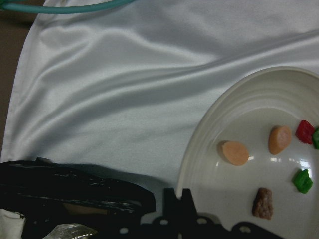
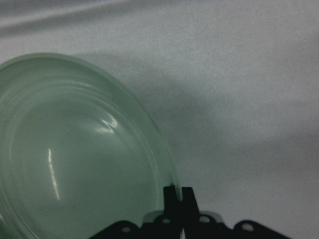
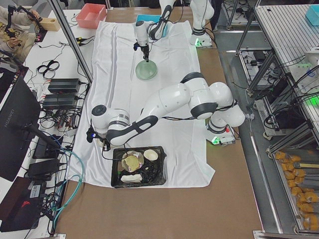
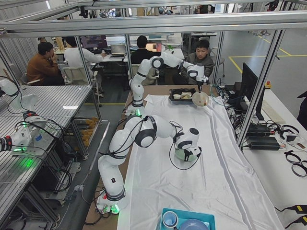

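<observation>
In the left wrist view a white plate (image 1: pixel 234 194) holds several small food pieces: red, green, orange and brown. My left gripper is shut on its rim; in the camera right view the plate (image 4: pixel 201 99) hangs tilted beside a black tray (image 4: pixel 175 90). My right gripper is shut on the rim of a pale green plate (image 2: pixel 84 149), which sits over the white cloth near the middle of the table in the camera right view, partly hidden by the arm.
A blue bin (image 4: pixel 206 219) with a cup and plate stands at the near end. Monitors, cables and boxes line the side table (image 4: pixel 292 187). The white cloth between the arms is largely clear.
</observation>
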